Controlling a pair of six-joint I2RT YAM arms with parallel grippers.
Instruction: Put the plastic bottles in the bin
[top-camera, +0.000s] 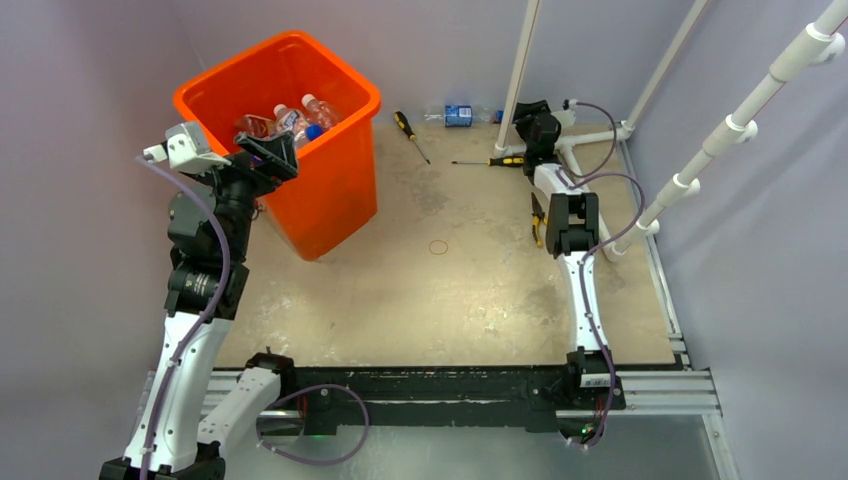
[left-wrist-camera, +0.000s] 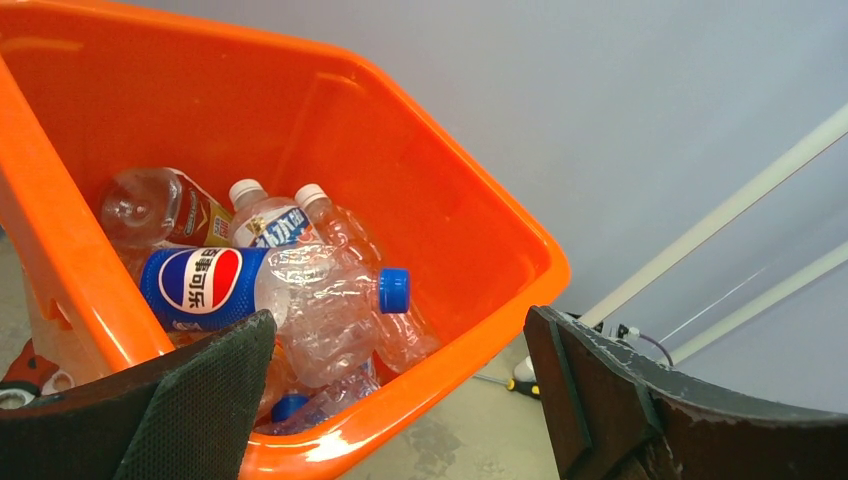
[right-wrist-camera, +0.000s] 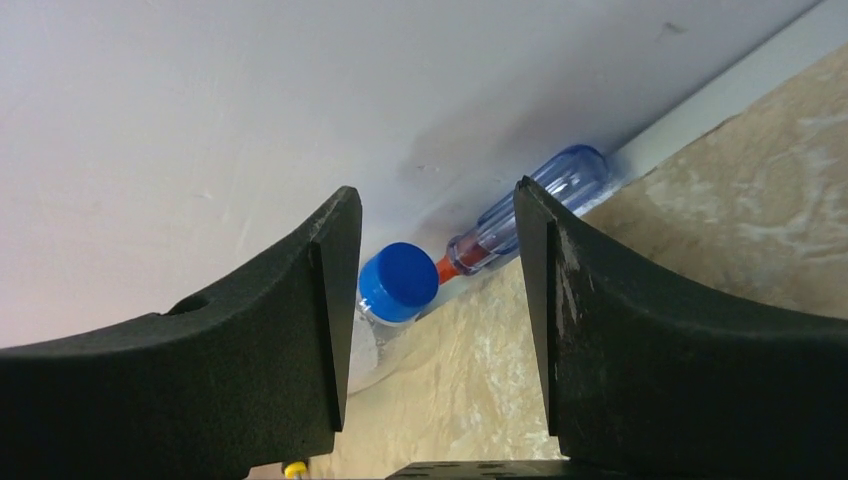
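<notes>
A clear plastic bottle with a blue label (top-camera: 458, 115) lies along the back wall. In the right wrist view its blue cap (right-wrist-camera: 400, 282) shows between the finger silhouettes, close to the left finger. My right gripper has its fingers apart and grips nothing; from above it is beside the white post, right of the bottle. The orange bin (top-camera: 335, 200) stands at back left. Several bottles lie inside it, with a blue-labelled Pepsi bottle (left-wrist-camera: 205, 285) on top. Over the bin's near rim, my left gripper is open and empty.
A white pipe frame (top-camera: 522, 75) rises beside the right gripper. Screwdrivers (top-camera: 407, 128) and yellow-handled pliers (top-camera: 538, 220) lie on the board. A transparent blue-and-red object (right-wrist-camera: 565, 180) rests at the wall past the cap. The board's middle holds only a thin ring (top-camera: 438, 247).
</notes>
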